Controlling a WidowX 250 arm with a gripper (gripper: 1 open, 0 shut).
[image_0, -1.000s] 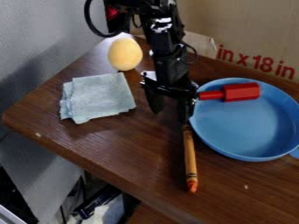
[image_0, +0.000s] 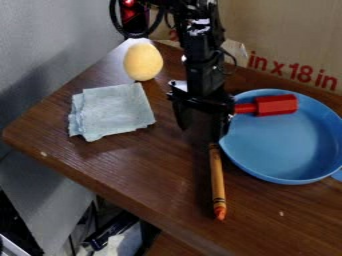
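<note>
My black gripper (image_0: 203, 118) hangs low over the middle of the wooden table, at the left rim of a blue pan (image_0: 287, 150). Its fingers are dark, so whether they are open or shut is unclear. An orange crayon (image_0: 218, 190) lies just below it, its upper end by the gripper. A red-handled object (image_0: 271, 104) rests across the pan's upper part, its left end partly behind the gripper. A folded pale blue cloth (image_0: 111, 110) lies left of the gripper, and a yellow egg-shaped object (image_0: 143, 61) sits behind the cloth.
A cardboard box (image_0: 294, 45) stands along the back. The wooden table (image_0: 134, 180) ends at the left and front, with a grey wall to the left. Its front-left part is clear.
The arm has shifted very slightly; the objects on the table look unmoved.
</note>
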